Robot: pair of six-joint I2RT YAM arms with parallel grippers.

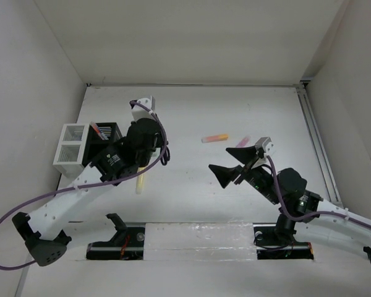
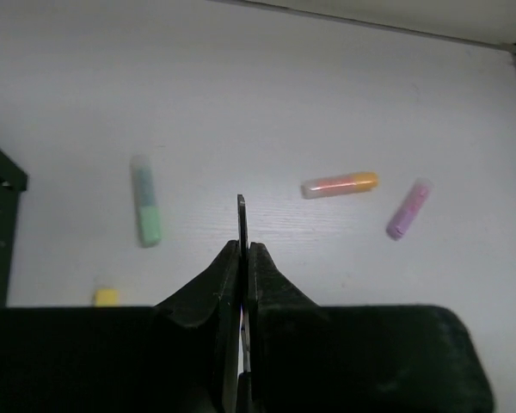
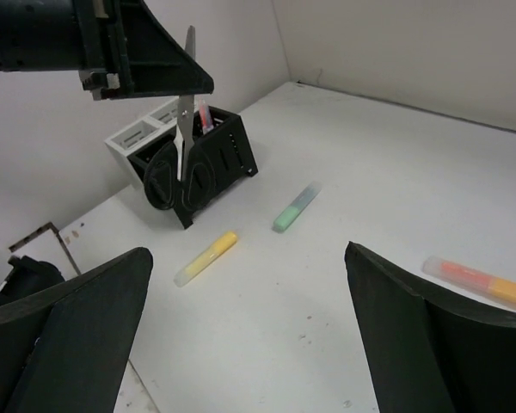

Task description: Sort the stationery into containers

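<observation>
Black-handled scissors (image 3: 187, 138) hang with handles down from my left gripper, which is shut on their blades; in the top view the arm mostly hides them. My right gripper stands open and empty, over the right half of the table. The black holder (image 3: 232, 155) and white container (image 1: 68, 151) stand joined at the left, a pinkish stick (image 1: 99, 131) in the holder. On the table lie a yellow stick (image 3: 206, 258), a green one (image 2: 146, 202), an orange one (image 1: 215, 138) and a purple one (image 2: 409, 209).
Pale walls close the table's sides and back, with a metal rail (image 1: 318, 142) along the right. Between the two arms the orange stick lies on the table surface; the back of the table is bare. Dark arm bases (image 1: 284, 250) sit at the front.
</observation>
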